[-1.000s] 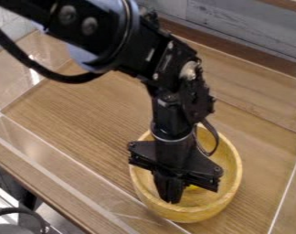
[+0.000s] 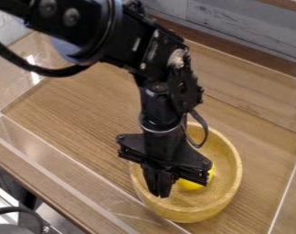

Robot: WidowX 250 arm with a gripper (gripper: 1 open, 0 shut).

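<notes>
My black gripper point(image 2: 161, 183) hangs down over a yellow bowl point(image 2: 214, 201), its fingertips inside the left part of the bowl, shut with nothing visible between them. A small bright yellow object point(image 2: 199, 179) lies in the bowl just right of the fingers, partly hidden behind the gripper.
The bowl stands on a wooden counter point(image 2: 78, 110), which is clear to the left and at the back. A tiled wall point(image 2: 236, 32) runs along the back. Dark cables show at the bottom left.
My arm and gripper have moved a little up and to the left, uncovering more of the yellow object in the bowl.
</notes>
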